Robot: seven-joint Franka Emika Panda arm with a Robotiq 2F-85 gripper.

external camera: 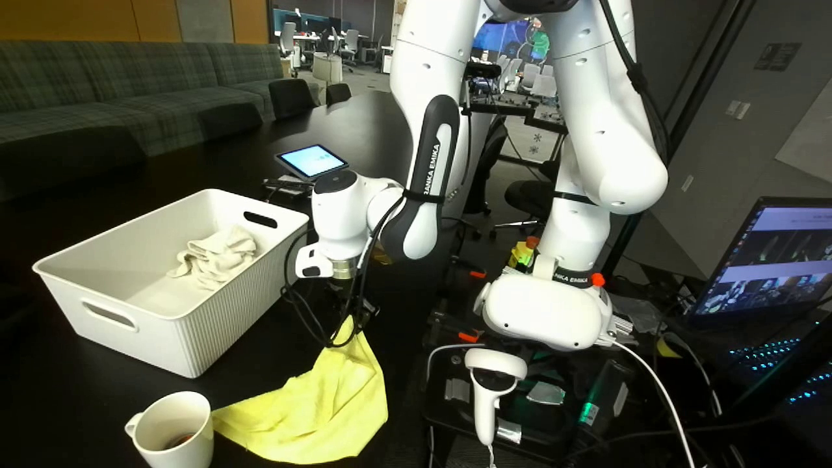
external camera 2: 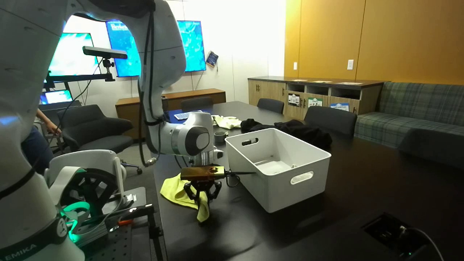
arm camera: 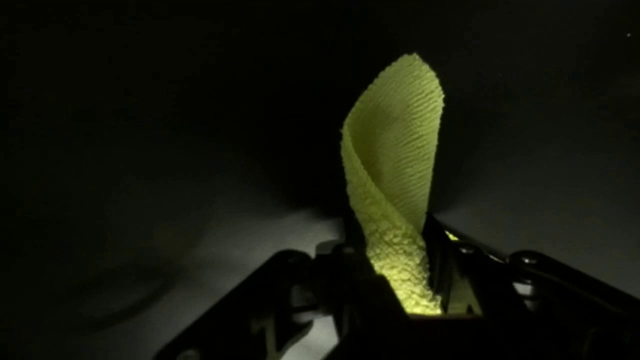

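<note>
A yellow cloth [external camera: 324, 403] lies spread on the dark table, one corner drawn up to my gripper [external camera 2: 203, 198]. In the wrist view, a folded strip of the yellow cloth [arm camera: 393, 174] passes between the fingers and sticks out beyond them. Both fingers [arm camera: 356, 264] border the cloth closely, and it fills the gap, but the gripper is still part open. Cables and the wrist partly cover the fingers in exterior view 1. The white bin [external camera: 132, 242] stands beside the arm with a pale crumpled cloth [external camera: 216, 257] inside.
A white mug [external camera: 176, 433] with dark liquid stands near the front edge, close to the yellow cloth. Behind the bin is a tablet [external camera: 311, 160]. Dark fabric [external camera 2: 300, 130] lies behind the bin; the table right of the bin is mostly clear.
</note>
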